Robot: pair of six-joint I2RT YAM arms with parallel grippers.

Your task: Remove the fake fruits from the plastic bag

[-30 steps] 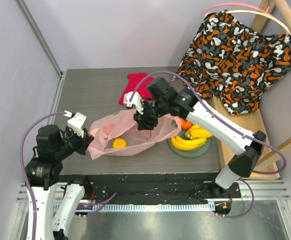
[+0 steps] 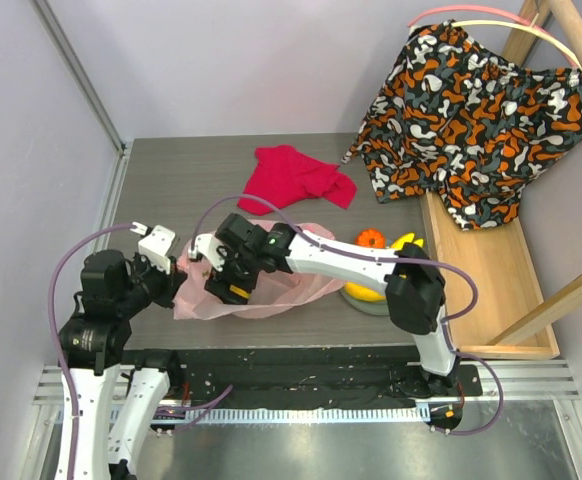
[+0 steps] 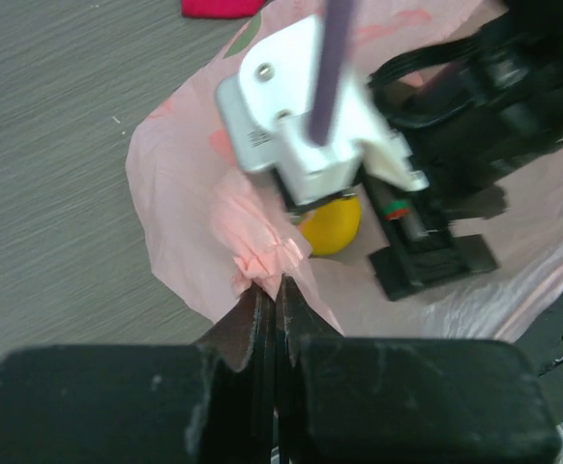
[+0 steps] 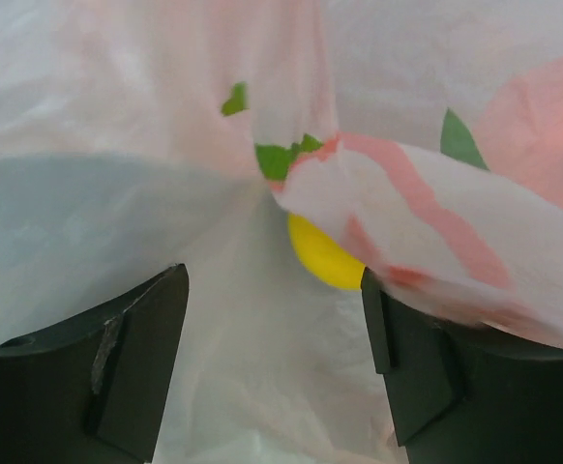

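The pinkish plastic bag (image 2: 306, 282) lies spread and open on the table. My left gripper is shut on a bunched edge of it at the bag's left end. Inside sits a round yellow-orange fake fruit (image 3: 332, 229), partly covered by my right gripper (image 2: 233, 290) in the top view. In the right wrist view the fruit (image 4: 320, 253) appears between and beyond the open fingers, nearer the right one, with a fold of bag over part of it. Nothing is held in the right gripper.
Right of the bag, a grey-green plate (image 2: 369, 308) carries yellow bananas (image 2: 362, 292) and an orange pumpkin-like fruit (image 2: 370, 238), partly behind my right arm. A red cloth (image 2: 291, 178) lies behind the bag. Bare table shows at the back left.
My right gripper has moved left and down into the bag, from the bag's right part to over the fruit. The left gripper has stayed in place at the bag's edge.
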